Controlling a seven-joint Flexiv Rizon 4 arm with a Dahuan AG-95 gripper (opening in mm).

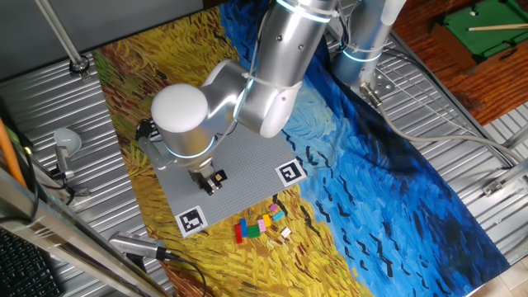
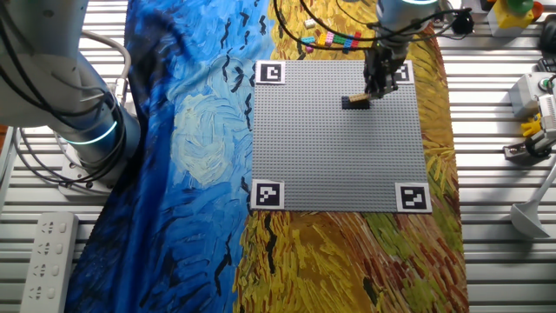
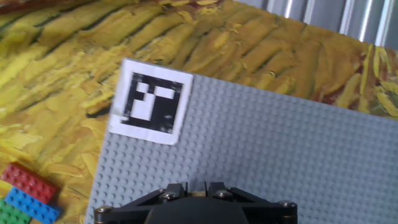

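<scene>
A small tan brick (image 2: 359,97) shows at the fingertips of my gripper (image 2: 372,87), just over or against a black brick (image 2: 354,103) on the grey baseplate (image 2: 304,139). From exterior view 1, the tan brick (image 1: 220,175) pokes out beside my gripper (image 1: 212,188), low over the plate. In the wrist view the gripper is shut, with a sliver of tan between the fingers; its body hides the black brick there. Whether the tan brick touches the black one, I cannot tell.
Several coloured bricks (image 1: 260,225) lie on the painted cloth, off the plate's edge. Printed markers (image 1: 289,172) sit at the plate's corners. A grey device (image 1: 137,246) with a cable stands near the front left. Most of the plate is bare.
</scene>
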